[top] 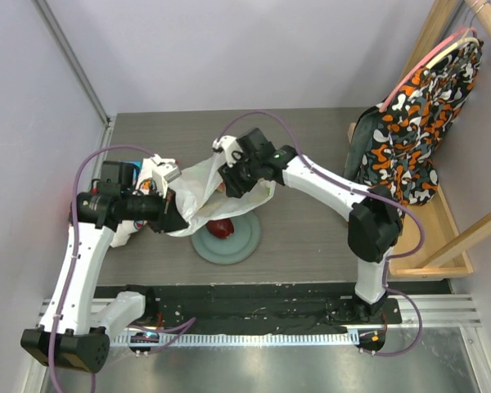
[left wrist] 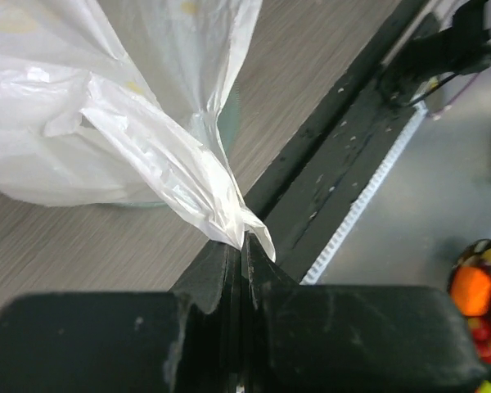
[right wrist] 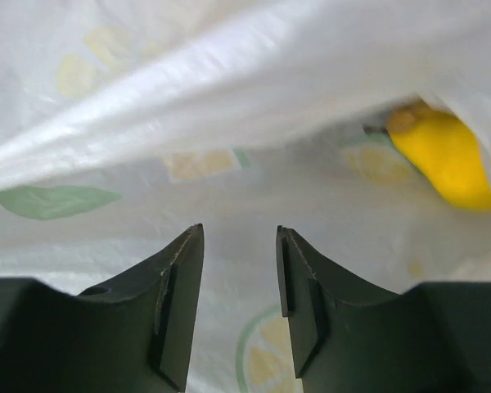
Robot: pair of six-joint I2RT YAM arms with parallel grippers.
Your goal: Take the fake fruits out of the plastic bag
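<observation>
The white plastic bag (top: 200, 184) lies slanted across the table behind the plate, its near rim raised. At that near rim, my left gripper is shut on a gathered fold of the bag (left wrist: 168, 160). My right gripper (top: 231, 193) hangs over the bag's mouth. In the right wrist view, bag film fills the space around its parted fingers (right wrist: 182, 278), and nothing is held between them. A yellow fake fruit (right wrist: 450, 160) with a brown stem shows inside, off to the right. The red fake fruit (top: 221, 228) rests on the grey-green plate (top: 221, 254).
Another white printed bag (top: 123, 236) sits behind the left arm. A wooden rack with a patterned garment (top: 417, 123) stands at the right. Bare table (top: 311, 237) stretches right of the plate.
</observation>
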